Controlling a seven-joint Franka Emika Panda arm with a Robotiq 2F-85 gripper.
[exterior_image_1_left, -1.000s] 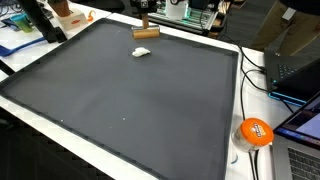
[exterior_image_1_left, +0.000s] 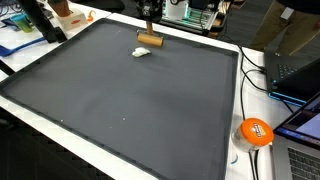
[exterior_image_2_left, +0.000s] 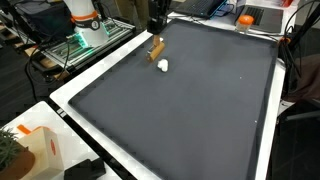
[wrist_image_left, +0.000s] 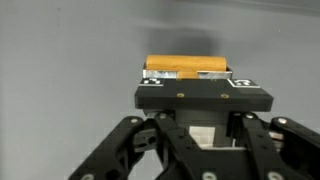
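Observation:
A wooden mallet-like tool shows its light brown cylindrical head (wrist_image_left: 187, 63) in the wrist view, lying crosswise beyond the fingers. A short wooden handle (exterior_image_1_left: 149, 25) rises from the head in exterior view 1. My gripper is shut on that handle, with the head at its lower end. In exterior view 2 the head (exterior_image_2_left: 157, 47) is low over the grey board, near its far edge; whether it touches the board I cannot tell. Close to the head, on the side toward the board's middle, lies a small white object (exterior_image_2_left: 163, 65), apart from it.
Most of the grey board (exterior_image_1_left: 130, 105) is bare. An orange-topped round container (exterior_image_1_left: 253, 134) stands on the white table beside it, with laptops (exterior_image_1_left: 292, 78) further right. Various items crowd the left corner in exterior view 1.
The wooden head has shifted slightly toward the board's middle and a little to the right in exterior view 1. The white object stays where it was.

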